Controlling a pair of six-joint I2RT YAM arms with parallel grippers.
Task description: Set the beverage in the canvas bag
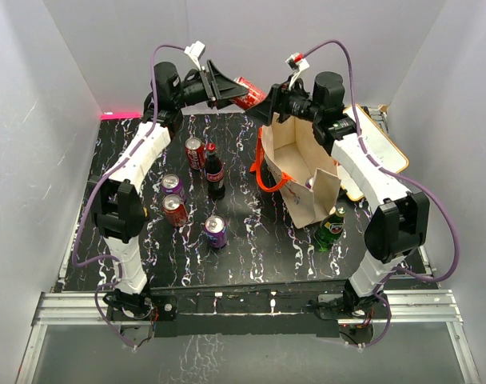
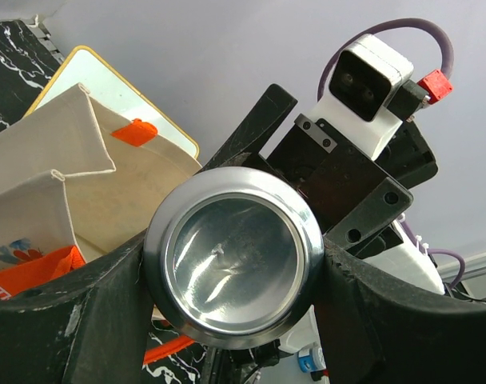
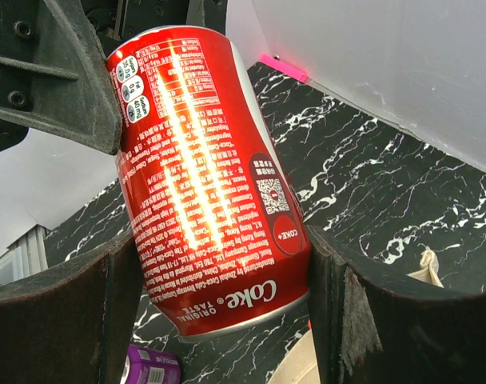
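A red Coke can [image 1: 247, 90] [image 3: 207, 184] is held in the air over the back of the table. My left gripper [image 1: 224, 90] is shut on it; in the left wrist view its silver end [image 2: 233, 260] faces the camera. My right gripper [image 1: 267, 100] is at the can's other end, with its fingers either side of the can; whether they grip it is hard to tell. Below right of them stands the open canvas bag [image 1: 303, 204] with an orange strap [image 2: 39, 276].
On the left and middle of the table stand several cans [image 1: 173, 210] and a Coke bottle [image 1: 215, 178]. A green bottle [image 1: 331, 230] is right of the bag's front. A white board [image 1: 379, 152] lies right of the bag. The front middle is mostly clear.
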